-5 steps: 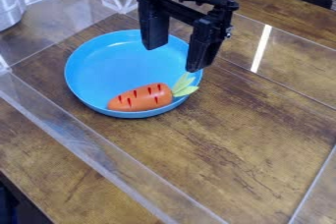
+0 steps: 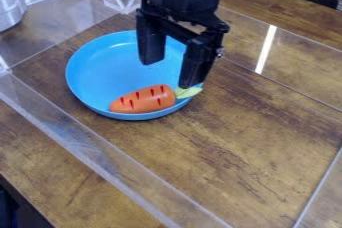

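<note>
My black gripper (image 2: 175,50) hangs open over the right half of a light blue round plate (image 2: 96,73), its two fingers apart. An orange carrot (image 2: 143,100) with dark slashes and a pale green top lies on the front of the plate, just below the fingers. The gripper hides part of the plate and may hide some of the green top.
The wooden table (image 2: 241,162) is clear to the right and in front. Clear plastic strips or edges run along the left side, and a transparent object stands at the upper left corner. A thin white line marks the table at right.
My gripper has moved a little left and its fingers hang somewhat differently over the plate. The carrot and plate have not visibly moved.
</note>
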